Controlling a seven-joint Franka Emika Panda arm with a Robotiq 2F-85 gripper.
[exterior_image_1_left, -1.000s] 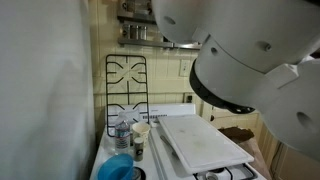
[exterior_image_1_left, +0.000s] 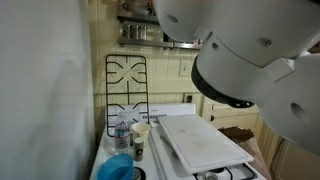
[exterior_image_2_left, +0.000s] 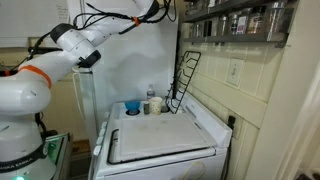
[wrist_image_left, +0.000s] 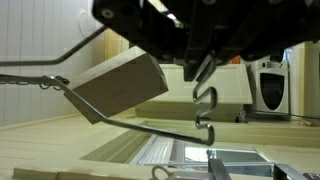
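In the wrist view, my dark gripper is at the top centre, shut on a thin bent metal wire (wrist_image_left: 207, 103) whose wavy part hangs below the fingers. Another, longer metal rod (wrist_image_left: 140, 125) runs in an angled loop at the left; whether it joins the held wire, I cannot tell. A black grate (exterior_image_1_left: 126, 85) leans upright against the wall behind the stove. On the stove top lies a large white board (exterior_image_1_left: 203, 142), also seen as a flat white cover (exterior_image_2_left: 160, 136). My arm (exterior_image_1_left: 250, 50) fills the upper right of exterior view 1 and hides the gripper there.
A blue bowl (exterior_image_1_left: 116, 167), a clear bottle (exterior_image_1_left: 122, 133) and a pale cup (exterior_image_1_left: 141, 129) stand at the stove's left side. Shelves with jars (exterior_image_2_left: 240, 24) hang on the wall. A cardboard box (wrist_image_left: 118, 84) shows in the wrist view.
The arm's large white link has shifted slightly in exterior view 1. The board, bowl, bottle and leaning grate stay where they were.
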